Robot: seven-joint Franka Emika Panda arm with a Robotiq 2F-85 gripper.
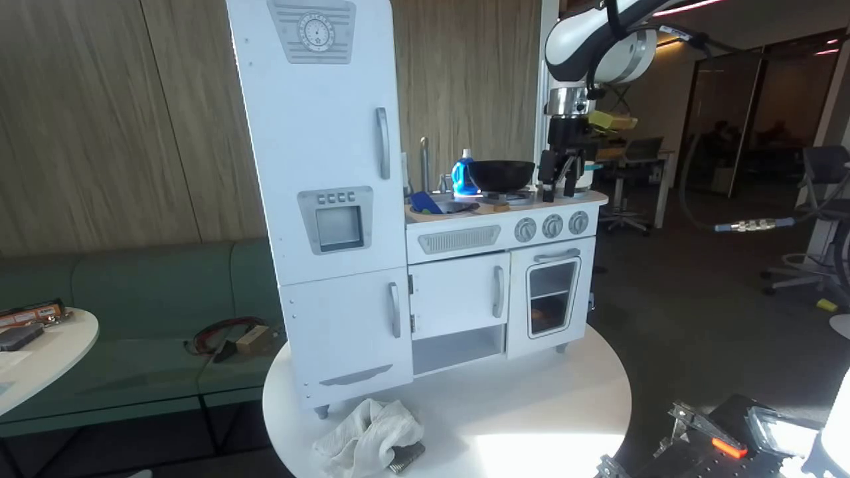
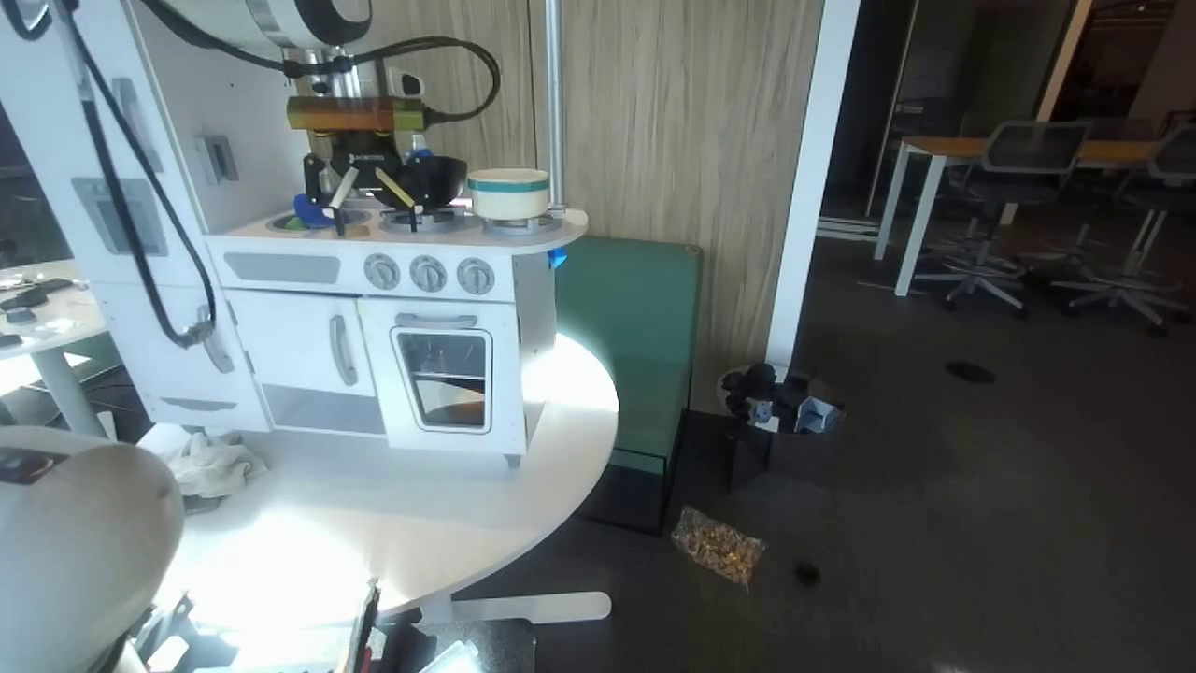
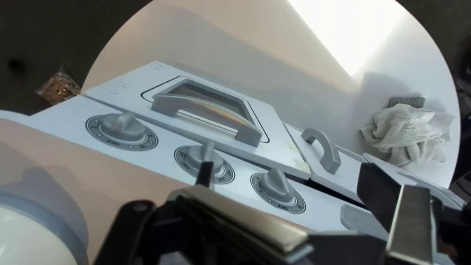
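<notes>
My gripper (image 1: pixel 559 194) points down at the front edge of the toy stove, its fingers spread with nothing between them. In the wrist view the left finger (image 3: pixel 205 174) overlaps the middle grey knob (image 3: pixel 204 159), and the right knob (image 3: pixel 277 185) lies in the gap. I cannot tell whether anything is touched. Further left sits another knob (image 3: pixel 122 128). A black pan (image 1: pixel 500 174) stands on the hob, close beside the gripper. The white pot (image 2: pixel 510 196) with a teal rim is on the right burner, mostly hidden behind the gripper in exterior view 1.
A blue bottle (image 1: pixel 463 175) and a blue utensil (image 1: pixel 424 202) are by the sink. Below the knobs, the oven handle (image 3: pixel 207 115) juts out. White cloth (image 1: pixel 370 438) lies on the round table (image 1: pixel 510 398). The tall toy fridge (image 1: pixel 327 143) blocks the left.
</notes>
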